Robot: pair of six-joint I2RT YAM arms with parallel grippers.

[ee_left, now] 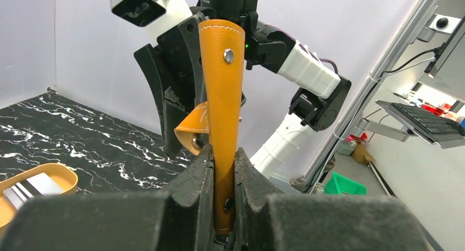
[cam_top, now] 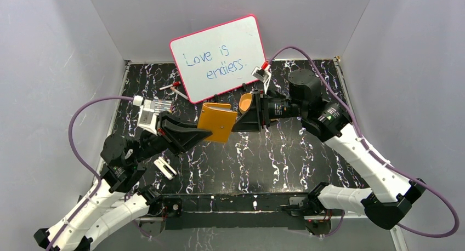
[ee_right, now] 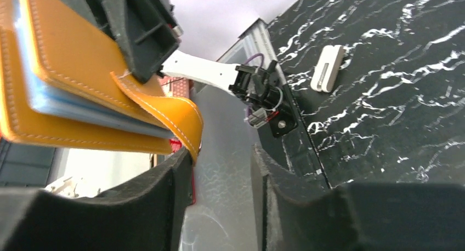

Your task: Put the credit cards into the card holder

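Observation:
The orange leather card holder [cam_top: 217, 122] hangs above the table with my left gripper shut on its lower part. In the right wrist view, the card holder [ee_right: 82, 81] shows stitched edges and clear bluish sleeves between its covers. Its curled strap [ee_right: 173, 117] reaches down to one right fingertip. My right gripper is part open. The strap's tip is at the inner side of its left finger [ee_right: 178, 174], with a clear gap to the other finger. White and black card-like pieces [ee_left: 41, 185] lie in an orange bowl [ee_left: 64, 174].
A whiteboard [cam_top: 222, 59] stands at the back, with pens [cam_top: 176, 91] beside it. More markers [cam_top: 163, 106] lie at left behind the left arm. A small white item [cam_top: 165, 167] sits front left. Front centre and right of the table are clear.

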